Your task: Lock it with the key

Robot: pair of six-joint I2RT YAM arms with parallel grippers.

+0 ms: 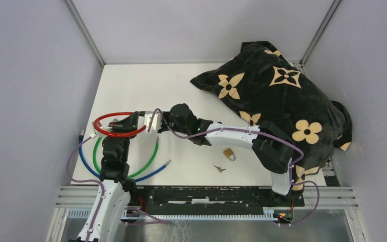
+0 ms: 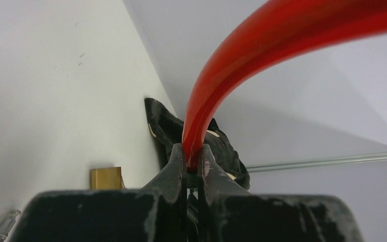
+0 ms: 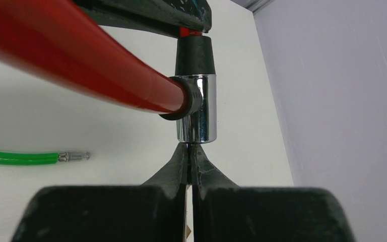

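Observation:
The red cable lock is looped in the air at the table's left side, its red cable (image 1: pixel 119 134) well clear in the top view. My left gripper is shut on that cable. In the right wrist view, the lock's chrome cylinder (image 3: pixel 197 123) stands upright with a black collar, a black left finger (image 3: pixel 146 16) above it. The right gripper is shut with its fingertips right at the cylinder's lower end; whether a thin key lies between them cannot be made out. The keyhole is hidden.
A brass padlock (image 1: pixel 228 153) and a small key (image 1: pixel 219 168) lie on the table's front part. Green cable (image 1: pixel 148 162) and blue cable (image 1: pixel 156 171) rest beneath the grippers. A black patterned cloth (image 1: pixel 282 101) covers the right side. The back left is clear.

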